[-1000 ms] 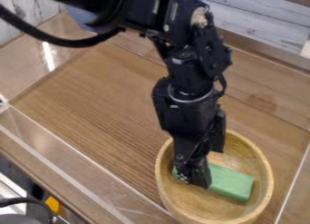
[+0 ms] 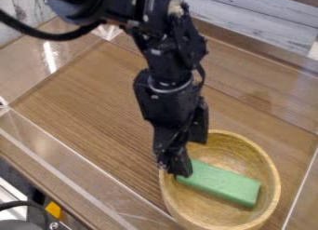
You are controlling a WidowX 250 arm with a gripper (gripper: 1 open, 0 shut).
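Observation:
My black gripper [image 2: 174, 159] hangs over the left rim of a wooden bowl [image 2: 199, 211] at the lower right, its fingertips close to the left end of a green rectangular block [image 2: 224, 185]. The block lies in the bowl. The gripper is open; whether its fingers touch the block is hard to tell.
Bare wooden table [image 2: 77, 111] fills the middle and left, with a clear plastic edge along the lower left. A white plank wall [image 2: 255, 24] stands at the back. A small yellow object [image 2: 54, 209] is at the bottom left.
The arm has moved left and slightly up from over the bowl's middle toward its left rim, uncovering more of the green block, which stays in the bowl.

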